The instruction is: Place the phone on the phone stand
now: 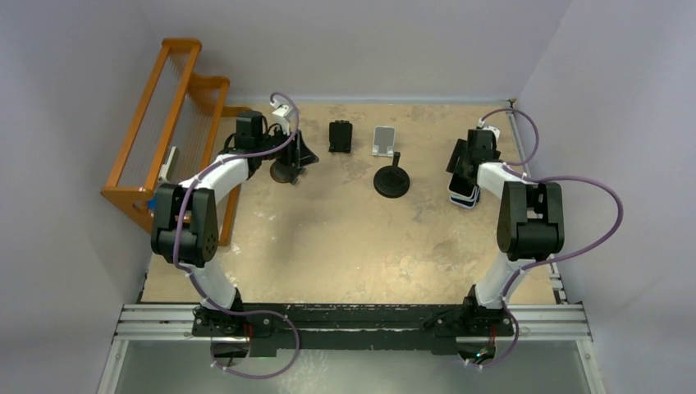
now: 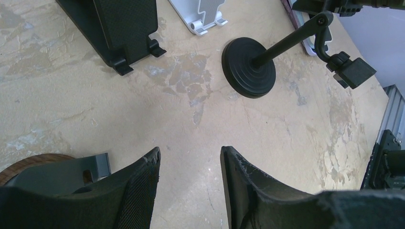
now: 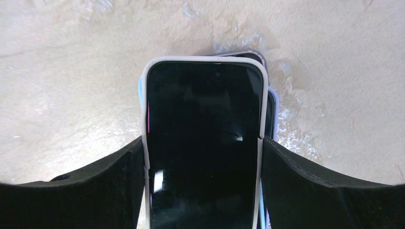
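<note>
A phone [image 3: 204, 119] with a pale frame and black screen lies atop a stack of phones at the table's right. My right gripper has a finger against each long side of it; the top view shows the gripper [image 1: 464, 164] over the stack. My left gripper is open and empty, above a round dark stand [image 1: 283, 171] at the left. Phone stands are a black one [image 1: 341, 133], a white one [image 1: 383, 138] and one on a round black base [image 1: 391, 184].
A wooden rack [image 1: 124, 194] stands along the left. The front middle of the table is clear.
</note>
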